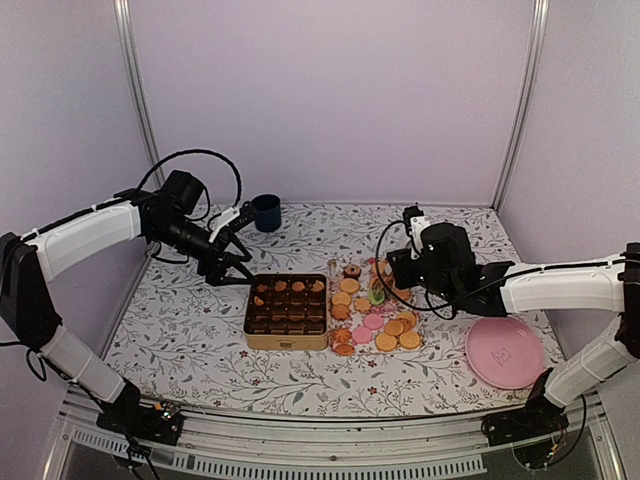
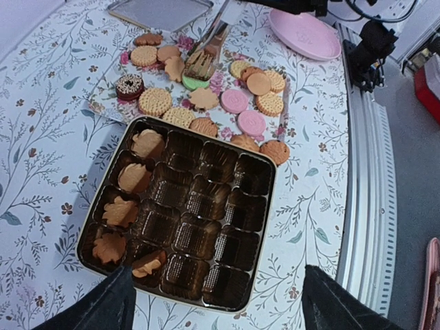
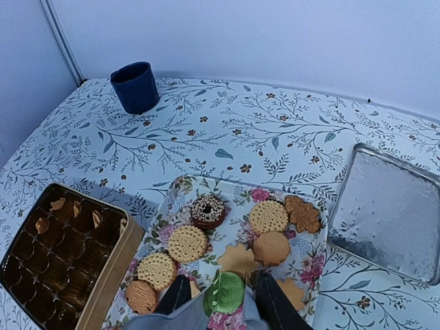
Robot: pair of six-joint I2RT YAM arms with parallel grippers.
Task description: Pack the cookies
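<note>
The cookie tray (image 1: 286, 340) with square compartments sits mid-table; several leaf-shaped and other brown cookies fill part of its left column and bottom row in the left wrist view. A floral board (image 3: 206, 185) beside it holds round, flower, pink and donut cookies, plus a green cookie (image 3: 228, 292). My right gripper holds metal tongs, their tips over that green cookie. My left gripper hangs open above the tray's left side, nothing between its fingers.
A metal tray (image 3: 385, 206) lies at back right, a pink plate (image 1: 505, 352) at front right, a dark blue cup (image 3: 134, 88) at the back. The table's left and front areas are otherwise clear.
</note>
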